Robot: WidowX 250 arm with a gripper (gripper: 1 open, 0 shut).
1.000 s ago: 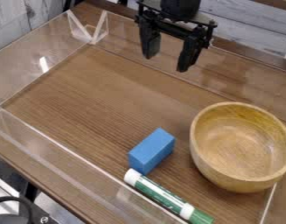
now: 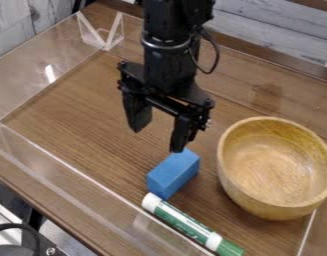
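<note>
My black gripper [image 2: 160, 118] hangs open in the middle of the camera view, its fingers pointing down above and just behind a blue block [image 2: 173, 174]. The block lies on the wooden surface, with nothing seen between the fingers. The arm reaches up out of the top of the view.
A tan bowl [image 2: 269, 170] sits right of the block. A white and green tube [image 2: 189, 225] lies in front of it. A clear plastic corner piece is at the back left. The left of the wooden surface [image 2: 66, 120] is clear, bordered by a clear wall.
My gripper has come forward and down from the back of the surface toward the blue block. The objects on the surface have not moved.
</note>
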